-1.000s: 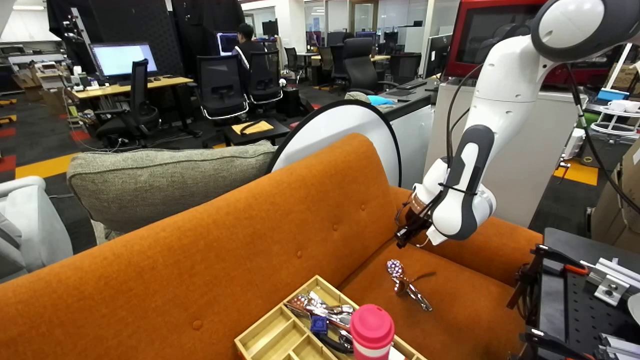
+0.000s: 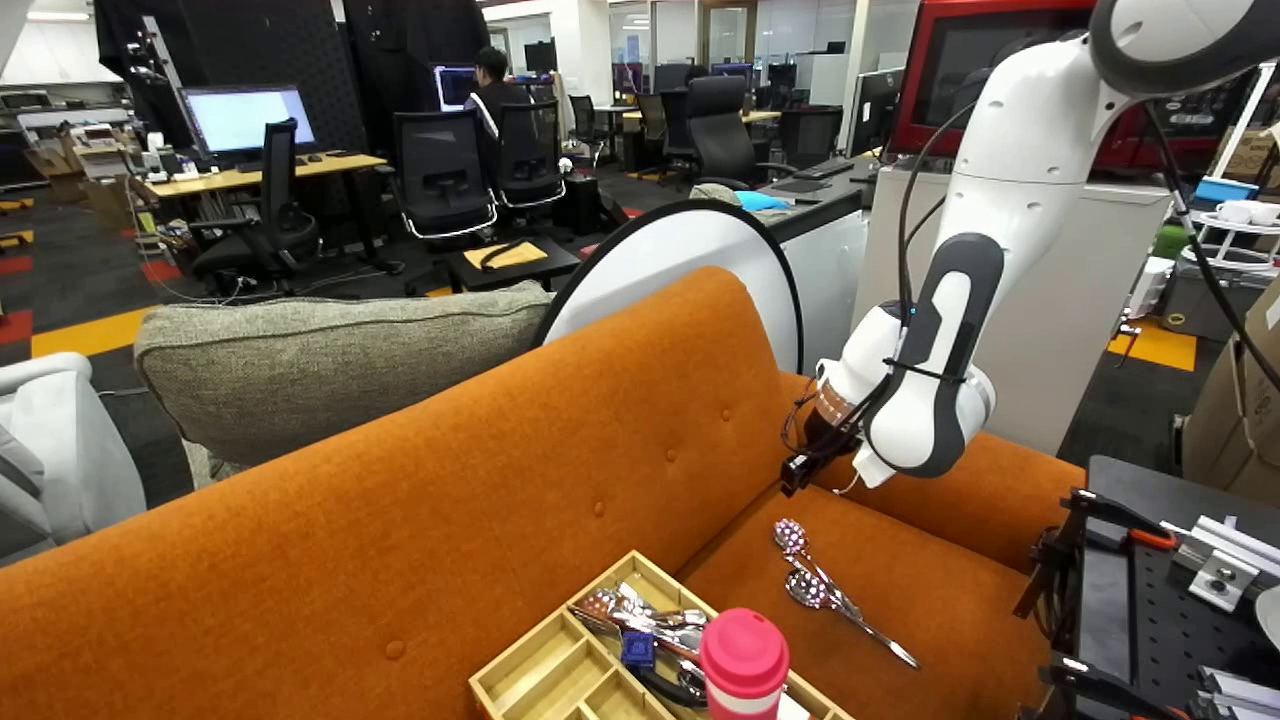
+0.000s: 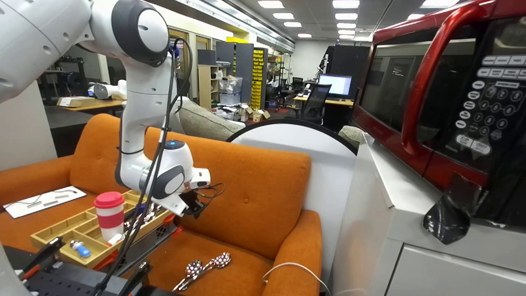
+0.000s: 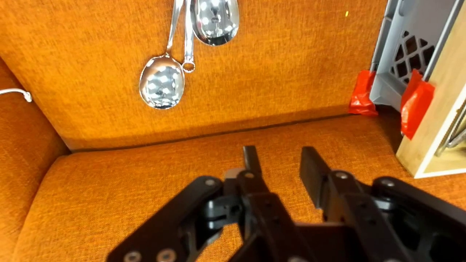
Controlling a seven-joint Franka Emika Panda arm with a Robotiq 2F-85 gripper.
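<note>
Shiny metal spoons [image 2: 810, 588] lie on the orange sofa's seat, the bowl of one by the handle of another. Two spoon bowls [image 4: 162, 83] show at the top of the wrist view, one cut by the frame edge. Between them is a ring-ended handle [image 4: 188, 52]; which spoon it belongs to I cannot tell. My gripper is open, nothing between its fingers. It hangs above the sofa near the backrest [image 3: 246, 197], apart from the spoons. A wooden divided tray [image 2: 528, 666] holds more metal utensils [image 2: 654, 618].
A lidded pink and white cup [image 2: 744, 660] stands in the tray. A grey crate [image 4: 389, 65] with red tape is beside the tray. The sofa armrest [image 3: 301, 246] bounds the seat; a white cable [image 3: 296, 264] lies over it. Bare seat surrounds the spoons.
A spoon that appeared dark and partly raised now lies flat, its handle stretching farther toward the seat's front. My gripper has shifted slightly toward the backrest.
</note>
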